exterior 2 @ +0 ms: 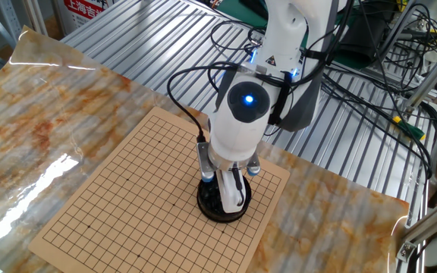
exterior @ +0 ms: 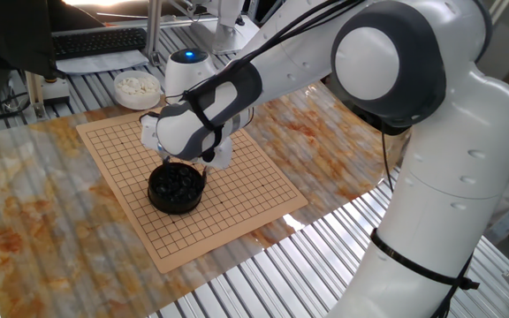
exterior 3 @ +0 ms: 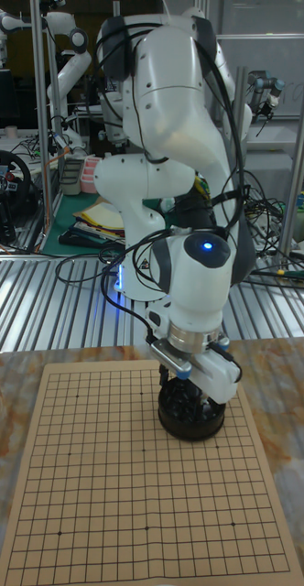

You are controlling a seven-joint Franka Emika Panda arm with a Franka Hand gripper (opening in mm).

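Observation:
A round black bowl (exterior: 174, 205) full of black stones stands upright on the wooden grid board (exterior: 246, 190). My gripper (exterior: 185, 171) is right over the far part of this bowl, pointing down. Its two fingers stand wide apart in exterior view 1, one near the bowl's far left rim and one near its right rim. Whether they touch the bowl, I cannot tell. Exterior view 2 has the hand covering much of the bowl (exterior 2: 212, 210). In exterior view 3 one dark finger shows at the left rim of the bowl (exterior 3: 190, 430); the other is mostly hidden.
A white bowl of white stones (exterior: 138, 90) sits behind the board, close to a keyboard (exterior: 101, 42). Most of the board's grid is bare. Marble-patterned sheeting (exterior: 38, 212) spreads around it, with ribbed metal table (exterior: 268, 281) beyond its edge.

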